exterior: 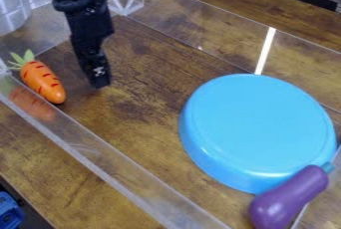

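An orange toy carrot [40, 79] with green leaves lies on the wooden surface at the left, close to the clear plastic wall. My black gripper [96, 74] hangs just right of the carrot, apart from it; the frame is too blurred to tell how its fingers stand. A blue round object [256, 128], like an upturned plate or lid, fills the right side, and a purple toy eggplant [282, 198] lies against its lower right edge.
Clear plastic walls [134, 173] bound the wooden area. A blue object [8, 213] is at the lower left corner. The middle of the surface is clear.
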